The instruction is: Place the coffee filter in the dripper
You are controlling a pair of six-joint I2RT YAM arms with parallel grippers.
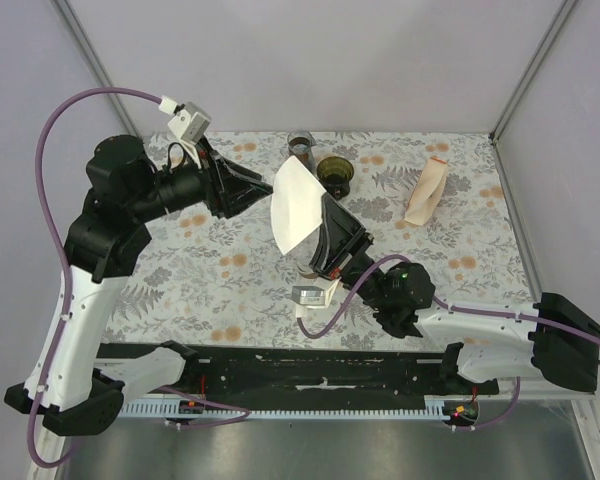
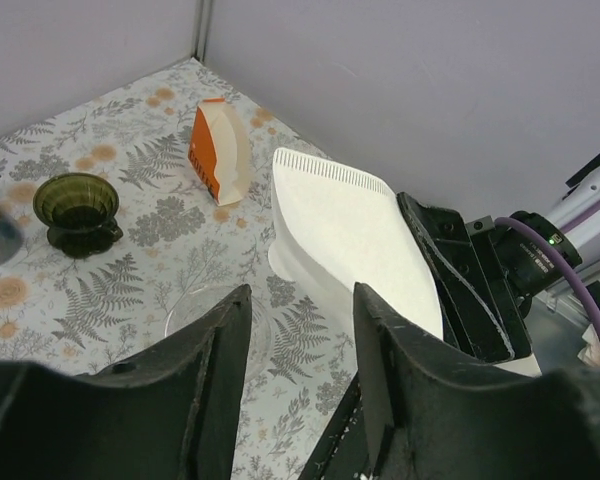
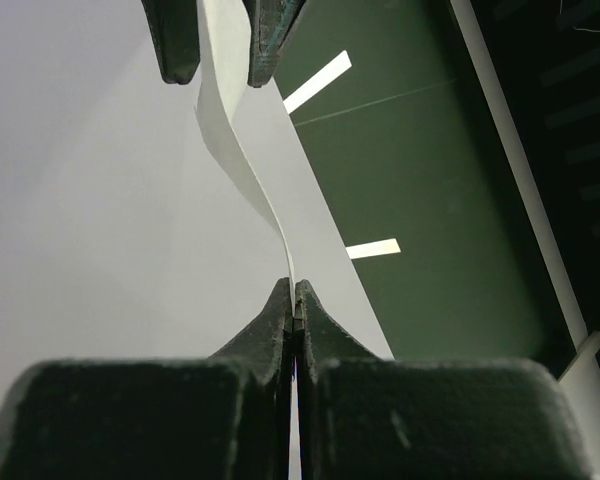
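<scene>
A white paper coffee filter [image 1: 295, 200] is raised above the table, pinched in my right gripper [image 1: 335, 250], which is shut on its thin edge, as the right wrist view also shows. In the left wrist view my left gripper has its two fingers apart just short of the filter [image 2: 350, 250], nothing between them. The green dripper [image 2: 75, 215] stands at the back of the table, behind the filter.
A glass server [image 1: 300, 145] stands beside the dripper. A folded paper packet [image 1: 425, 190] lies at the back right. A clear round item [image 2: 210, 300] is on the patterned mat. The mat's left side is clear.
</scene>
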